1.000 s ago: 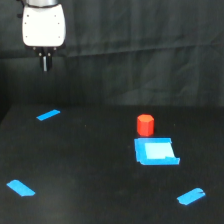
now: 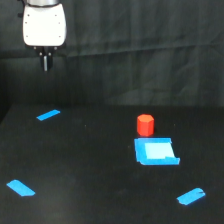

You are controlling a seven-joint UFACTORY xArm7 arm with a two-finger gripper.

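Note:
At the upper left hangs the white end of the arm, high above the dark table. From its underside the dark gripper points down; it is too small and dim to tell how its fingers stand. A red block with a many-sided outline rests on the table right of the middle. Just in front of it lies a white square framed by blue tape. The gripper is far to the left of both and well above them.
Blue tape strips lie at the back left, the front left and the front right. A dark curtain hangs behind the table. Much of the table's middle and front is bare.

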